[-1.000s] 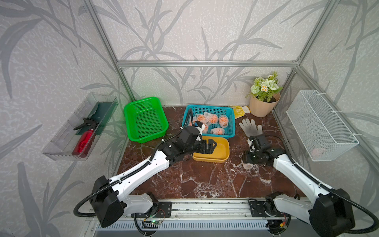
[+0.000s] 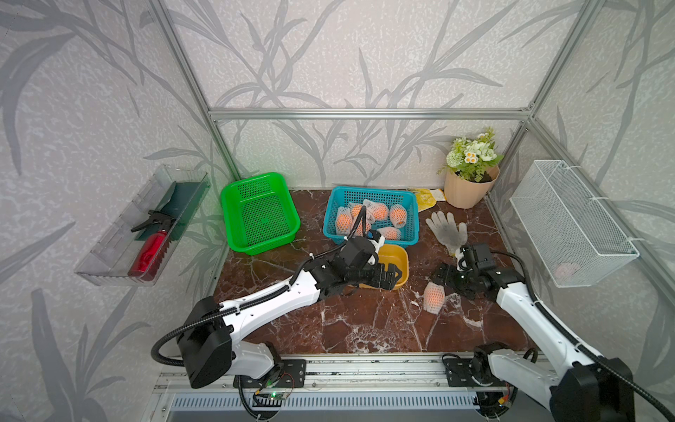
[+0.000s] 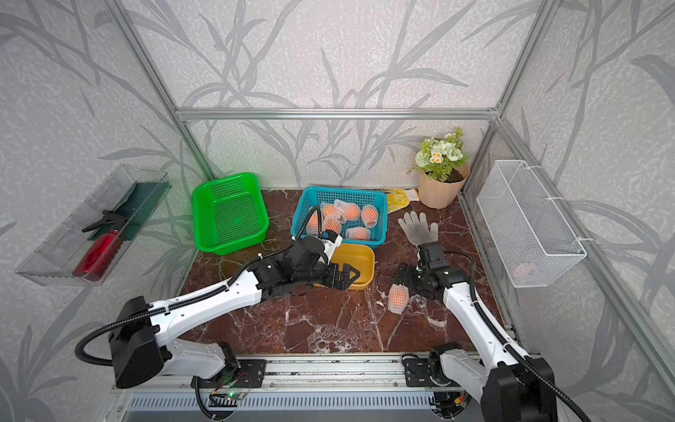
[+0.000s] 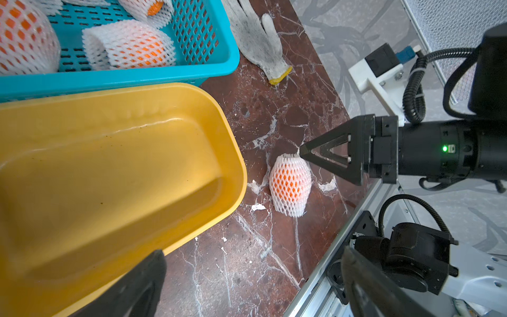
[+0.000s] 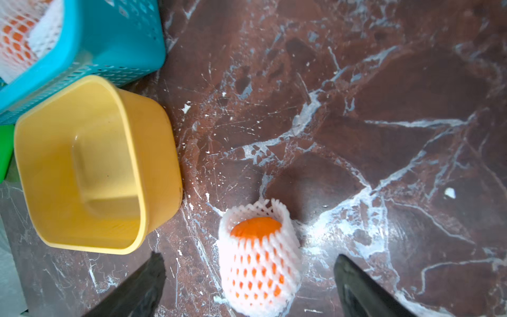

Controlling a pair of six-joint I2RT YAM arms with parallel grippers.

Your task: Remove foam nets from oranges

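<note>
An orange in a white foam net lies on the marble table at the right of the yellow tray; its top peeks out of the net in the right wrist view. My right gripper is open just above it, fingers either side. My left gripper hangs open at the yellow tray's front edge, nothing between its fingers. A blue basket (image 2: pixel 330 211) behind holds several netted oranges (image 2: pixel 397 215).
A green basket (image 2: pixel 228 211) stands back left, a glove (image 2: pixel 446 228) and flower pot (image 2: pixel 464 190) back right. A wire basket (image 2: pixel 562 218) is on the right wall. The front middle of the table is clear.
My left gripper has moved right over the yellow tray. My right gripper has lifted slightly, uncovering more of the netted orange.
</note>
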